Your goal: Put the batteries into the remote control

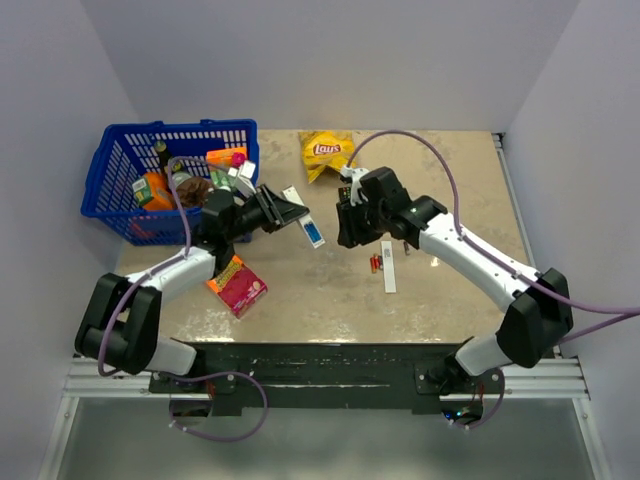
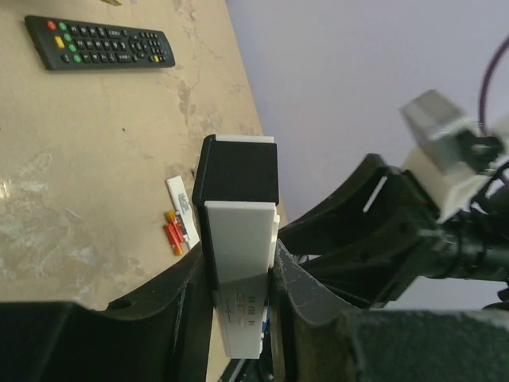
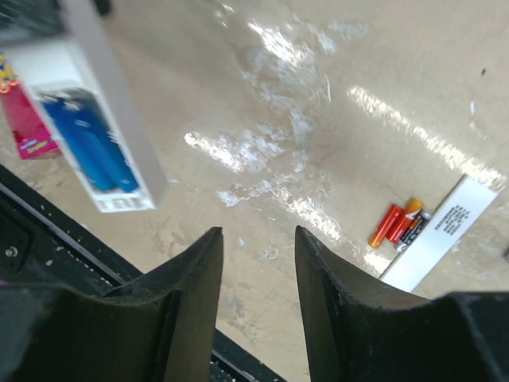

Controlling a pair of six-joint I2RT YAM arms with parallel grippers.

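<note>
My left gripper (image 1: 290, 210) is shut on a white battery holder (image 2: 238, 263), seen as a white and black body in the left wrist view; in the right wrist view its open compartment (image 3: 91, 143) shows blue batteries inside. My right gripper is open and empty over the table, right of the holder. Small red, orange and dark batteries (image 3: 387, 225) lie beside a white bar (image 3: 441, 231) on the table. A black remote control (image 2: 99, 44) lies on the table in the left wrist view.
A blue basket (image 1: 110, 180) of groceries stands at the back left, a red box (image 1: 237, 288) lies in front of it, and a yellow chips bag (image 1: 325, 150) lies at the back middle. The table's centre and right are mostly bare.
</note>
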